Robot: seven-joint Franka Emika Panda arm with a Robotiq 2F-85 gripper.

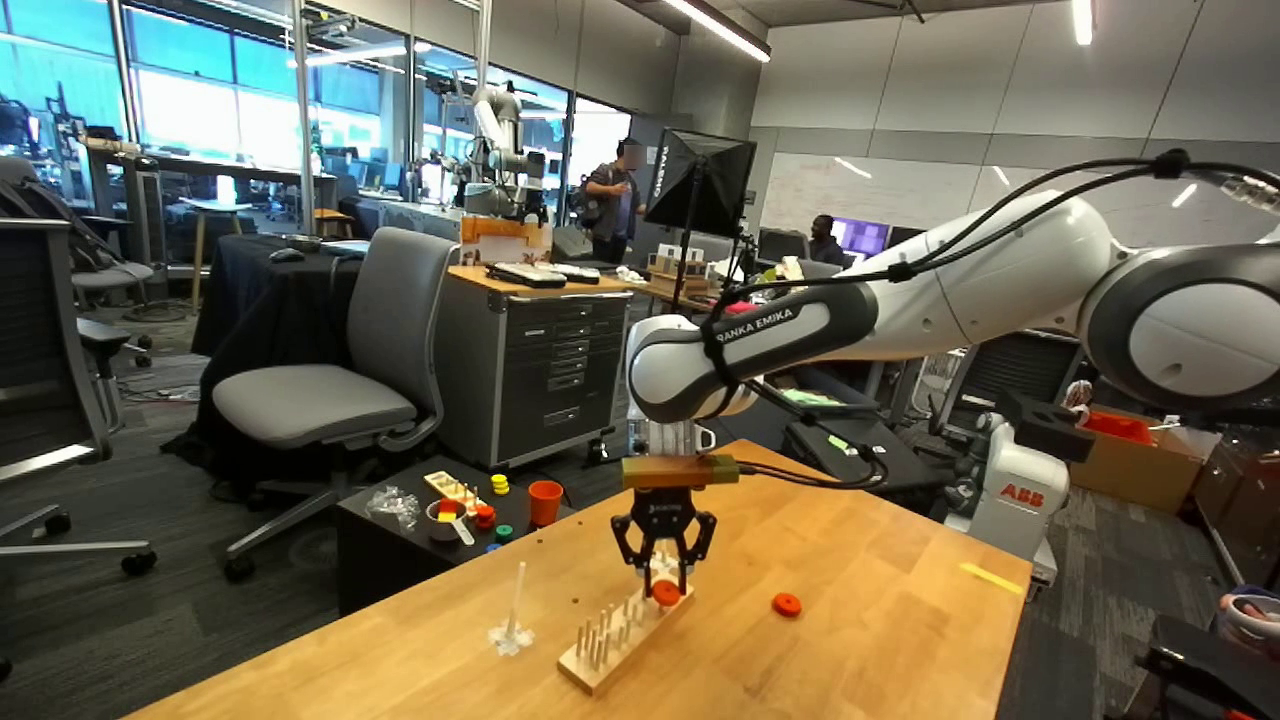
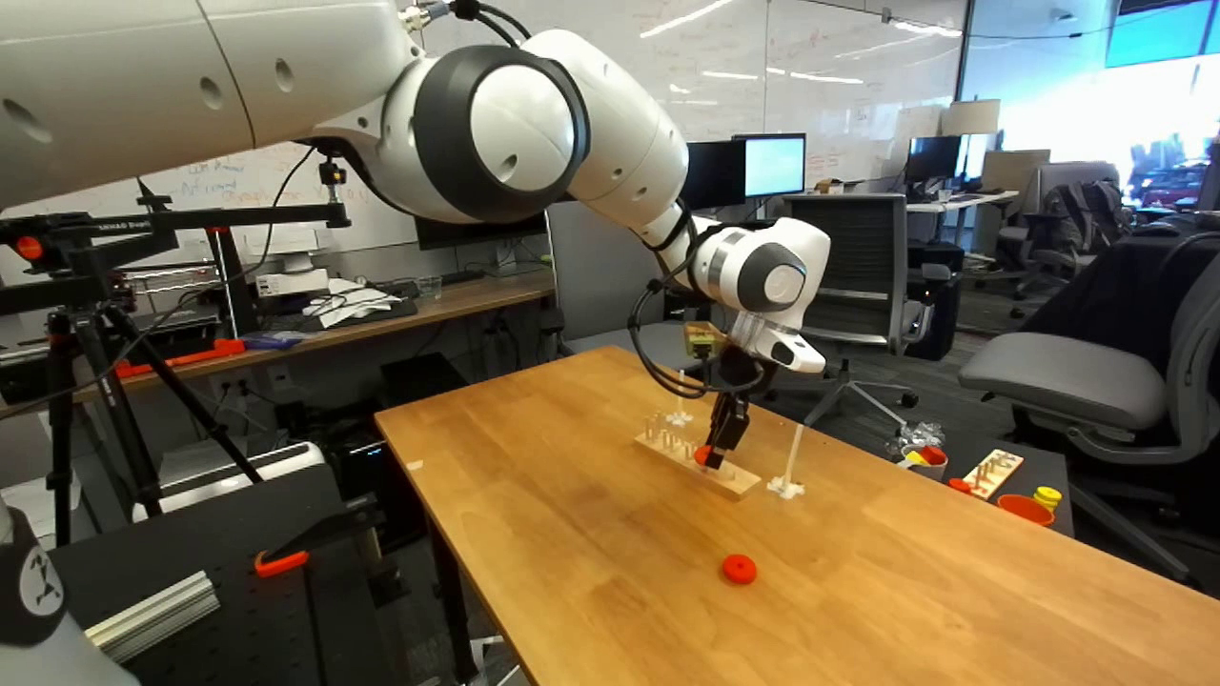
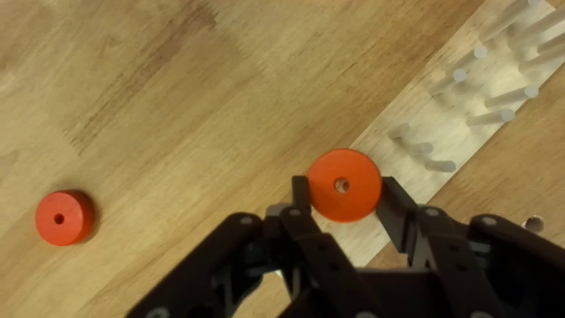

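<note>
My gripper is shut on a red-orange disc (image 3: pixel 328 198) with a hole through its middle. The disc hangs over the end of a pale wooden peg board (image 3: pixel 365 246); in exterior view 1 the board (image 1: pixel 596 674) runs from beneath my gripper (image 1: pixel 666 588) toward the camera. Several pegs of differing heights stand on the board, and the disc and fingers hide part of its far end. A second red disc (image 3: pixel 61 218) lies flat on the table, apart from the board, also visible in exterior view 2 as a red disc (image 2: pixel 739 568).
A thin upright stick (image 1: pixel 517 600) on a taped base stands beside the board. Off the table's edge, a dark side stand (image 1: pixel 360 564) carries an orange cup (image 1: pixel 545 503) and other small pieces. The wooden tabletop (image 1: pixel 864 564) is mostly clear around the loose disc.
</note>
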